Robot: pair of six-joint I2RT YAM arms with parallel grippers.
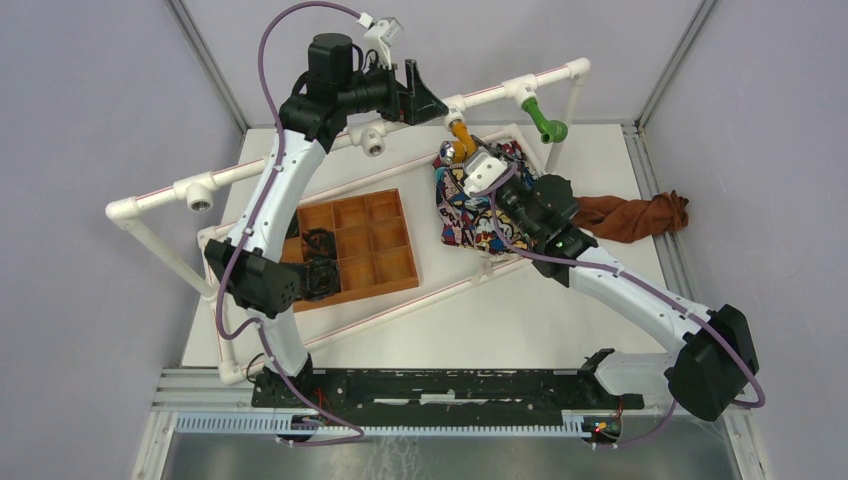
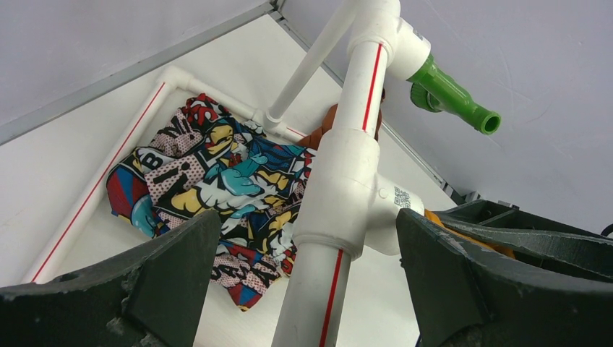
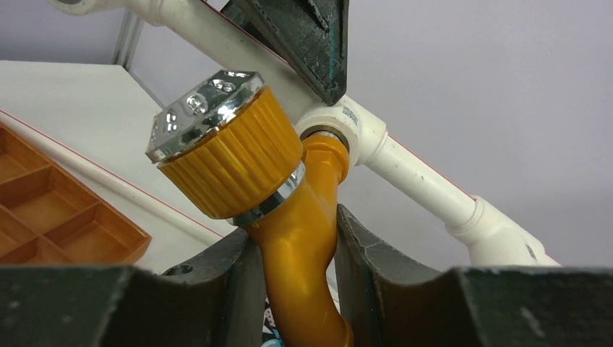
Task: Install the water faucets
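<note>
The orange faucet [image 3: 293, 267] with its chrome-topped knob sits at the mouth of a white tee [image 2: 340, 188] on the upper pipe. My right gripper is shut on its body, below the knob. My left gripper stands open around the pipe by that same tee, one finger close to the tee's branch. A green faucet [image 1: 543, 123] is fitted in the tee to the right, its spout pointing outward.
More tees with open mouths [image 1: 373, 142] line the pipe to the left. Below lie a wooden compartment tray [image 1: 372, 250], a patterned cloth [image 1: 460, 215] and a brown cloth [image 1: 630, 217]. The lower front table is clear.
</note>
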